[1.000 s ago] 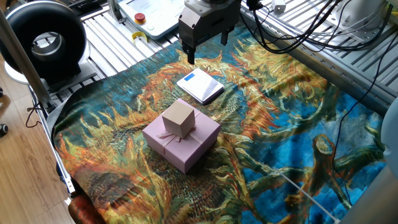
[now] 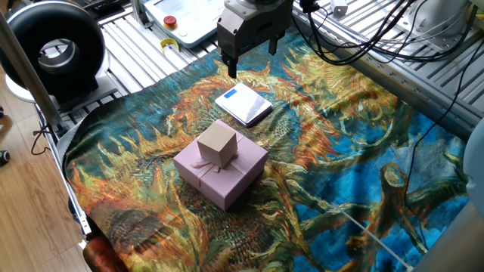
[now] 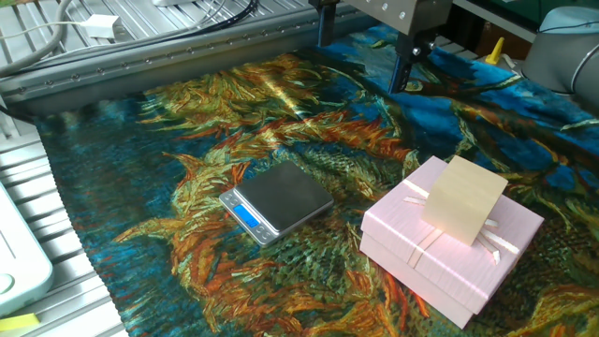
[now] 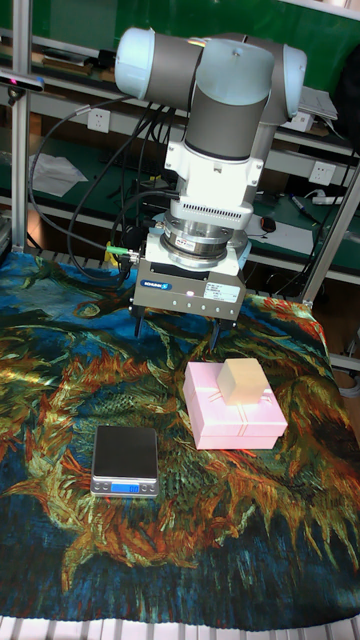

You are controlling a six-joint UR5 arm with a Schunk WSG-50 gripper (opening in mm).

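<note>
A small tan cube [image 2: 217, 143] rests on the ribboned lid of a pink gift box [image 2: 227, 181], which stands on the patterned cloth. Close by lies a flat digital scale [image 3: 281, 201] with a dark, bare top plate. Its lit blue display [image 4: 126, 487] is too small to read with certainty. High over the cloth, apart from cube, box and scale, hangs my gripper [image 4: 175, 330]. Its two dark fingers [image 3: 402, 70] are spread wide, with nothing between them. From the third exterior view, the scale sits to the left of the box and nearer the camera.
Colourful cloth [image 2: 333, 211] covers the table and is clear around the box and scale. Black cables [image 2: 363, 57] run along the metal rail. A red emergency button [image 2: 171, 22] sits on a pale panel, and a large black ring-shaped object [image 2: 57, 57] stands at the left edge.
</note>
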